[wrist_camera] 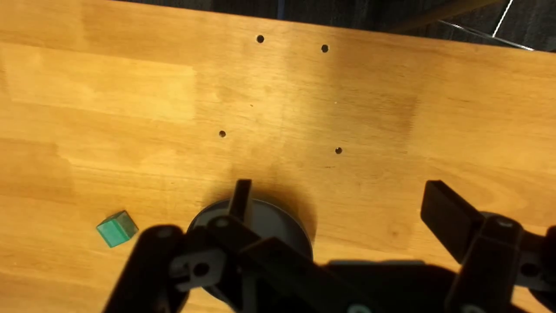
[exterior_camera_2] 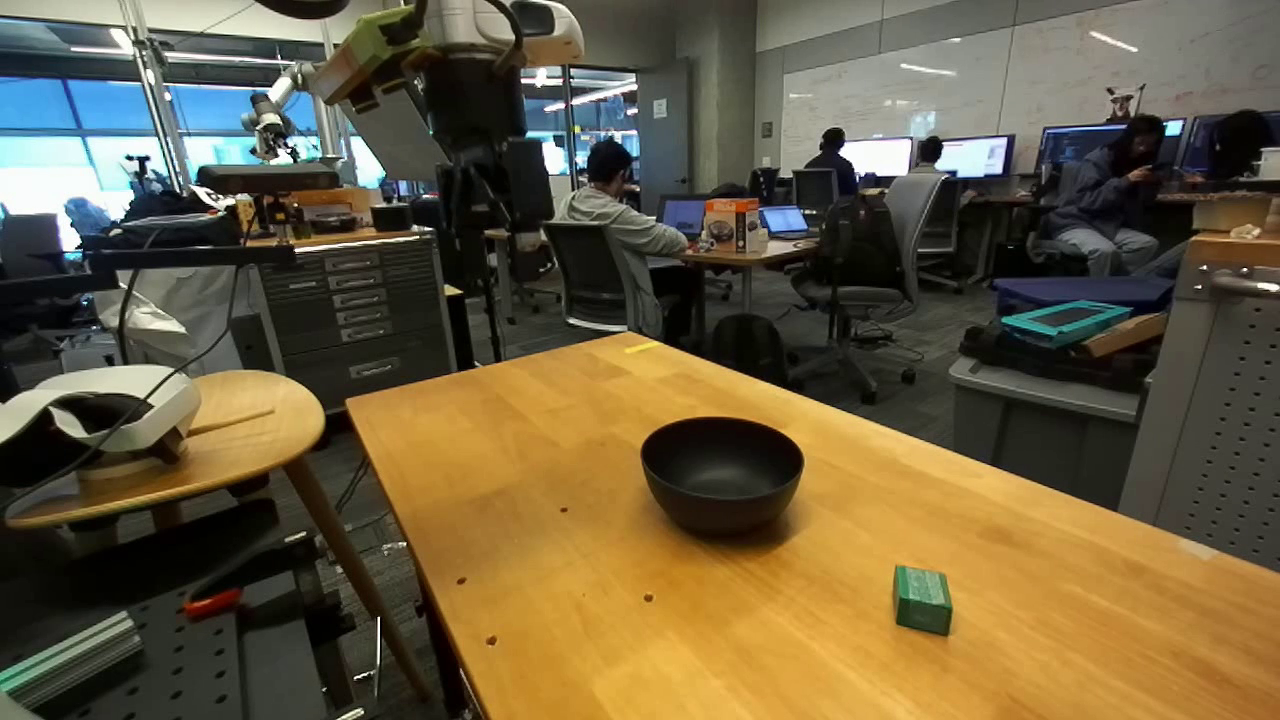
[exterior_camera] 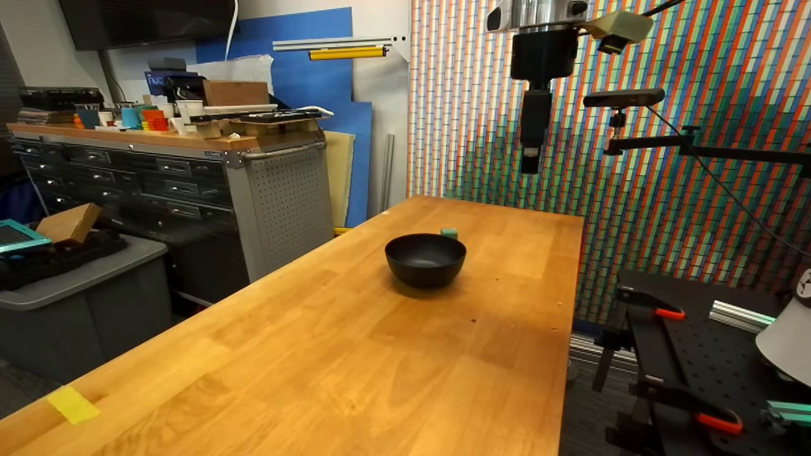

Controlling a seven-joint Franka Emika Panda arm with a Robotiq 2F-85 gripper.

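Note:
A black bowl [exterior_camera: 426, 266] stands upright on the wooden table [exterior_camera: 365, 357]; its inside looks empty in exterior view 2, where the bowl [exterior_camera_2: 722, 480] is nearer the table's middle. Beside it and apart, a small green block [exterior_camera_2: 923, 600] rests on the wood. From exterior view 1 the bowl partly hides this block [exterior_camera: 449, 232]. High above the table hangs my gripper [exterior_camera: 530, 161]. In the wrist view my gripper is open, its fingers wide apart with nothing between them. One finger [wrist_camera: 240, 201] overlaps the bowl [wrist_camera: 281, 224]; the block [wrist_camera: 117, 229] lies off to the left.
Bare tabletop surrounds the bowl and block. Yellow tape [exterior_camera: 73, 404] marks one table edge. A black side table with clamps [exterior_camera: 684, 357] and a camera on a stand arm [exterior_camera: 623, 98] are beyond the other edge. People sit at desks in the background.

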